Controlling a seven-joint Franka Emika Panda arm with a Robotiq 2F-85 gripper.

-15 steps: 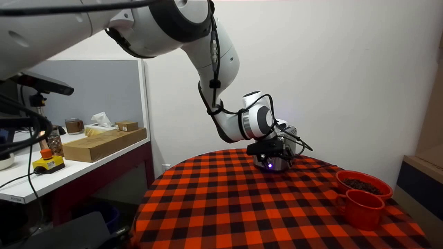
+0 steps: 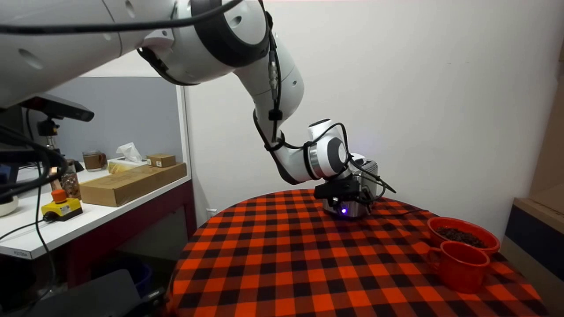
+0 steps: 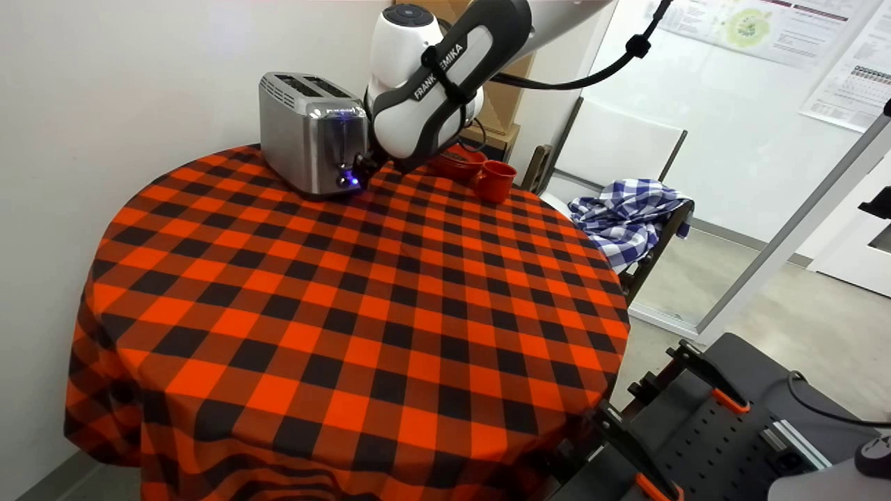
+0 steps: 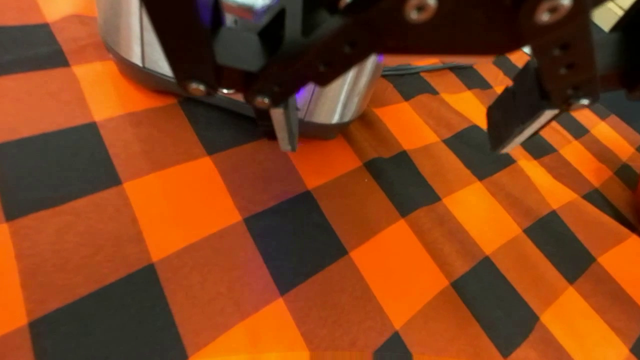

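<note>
A silver toaster (image 3: 292, 138) with two top slots stands at the back of the checkered table, a blue-violet light glowing low on its end. In the wrist view my gripper is open, its two fingers (image 4: 286, 127) wide apart. Tablecloth, part of the toaster and a cable show through the gap. The left finger appears right in front of the toaster's lower end (image 4: 354, 96); whether it touches cannot be told. The right finger is clear of the toaster's body. My arm's wrist hides part of the toaster in exterior view 1.
A red mug (image 2: 463, 267) and a red bowl (image 2: 489, 244) of dark bits stand near the table's right edge in exterior view 1. The wall is close behind the toaster. A thin cable (image 2: 404, 213) lies beside it. The middle of the red-and-black tablecloth (image 3: 376, 309) is bare.
My arm has sunk very slightly, most visibly in its upper links. The toaster, mug and bowl stand where they were.
</note>
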